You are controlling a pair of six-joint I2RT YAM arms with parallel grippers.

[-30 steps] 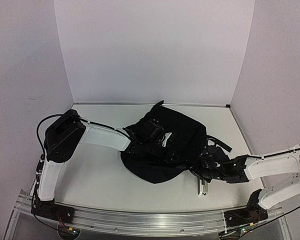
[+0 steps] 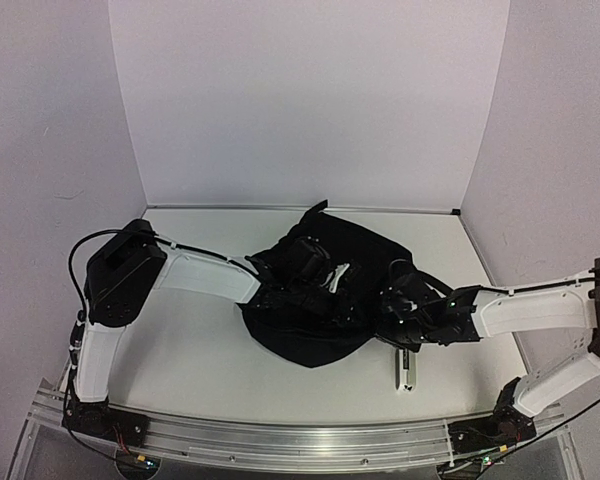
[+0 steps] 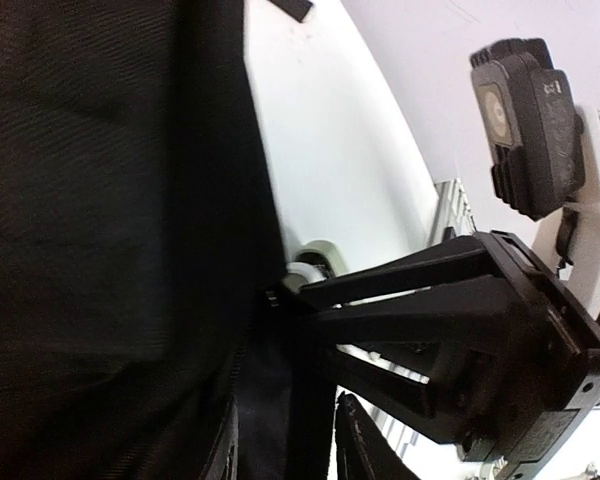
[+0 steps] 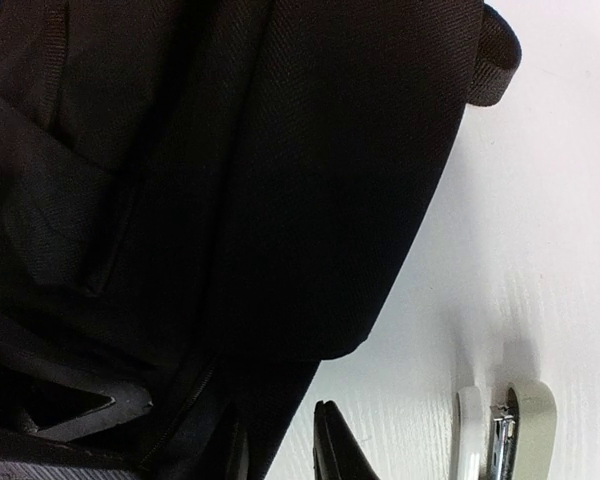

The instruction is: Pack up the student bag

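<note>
The black bag (image 2: 365, 240) lies in the middle of the table, its dark fabric filling much of both wrist views. Over its left front part reaches my left gripper; its fingertips stand apart, with black fabric behind the gap. At the bag's right front edge is my right gripper, also with a gap between its tips; the bag's edge and white table show there. A light-coloured stapler-like item (image 4: 535, 430) lies on the table beside a slim white piece (image 4: 469, 430), in front of the bag's right side. The bag's inside is mostly hidden.
The white table (image 2: 190, 350) is clear at the left and front left. Pale walls close in the back and sides, and a metal rail (image 2: 300, 430) runs along the front. Both arms are close together over the bag.
My right gripper has moved left and slightly away from the front edge, onto the bag's right side. A strap there has shifted. The left arm has barely moved.
</note>
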